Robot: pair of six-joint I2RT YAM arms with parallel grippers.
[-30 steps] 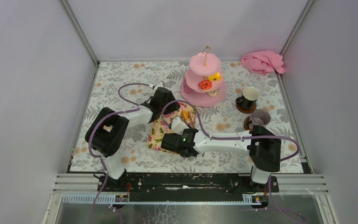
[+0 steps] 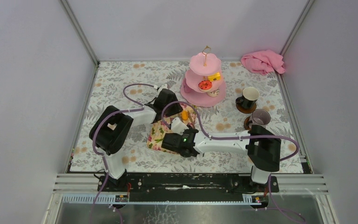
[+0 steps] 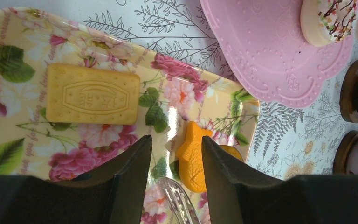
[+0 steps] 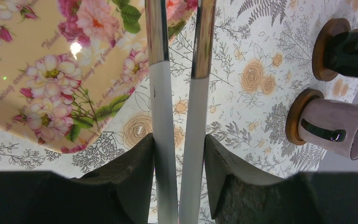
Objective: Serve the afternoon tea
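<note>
The floral tray (image 2: 157, 137) lies mid-table under both arms, holding a rectangular biscuit (image 3: 92, 93) and an orange pastry (image 3: 192, 163), partly over another piece. My left gripper is part open above the tray, fingertips around the pastry's upper left area; whether they touch it is unclear. My right gripper is on metal tongs (image 4: 158, 107), both arms of which stand between its fingers over the tray's edge. A pink tiered stand (image 2: 204, 63) carries colored sweets; its bottom plate (image 3: 275, 60) holds a sprinkled donut (image 3: 326, 21).
A dark mug (image 2: 248, 98) and a lilac mug (image 2: 260, 118) sit on wooden coasters at the right. A pink cloth (image 2: 262, 63) lies at the back right corner. The table's left side is fairly clear.
My left arm has shifted slightly right since about a second ago. The right arm has barely moved.
</note>
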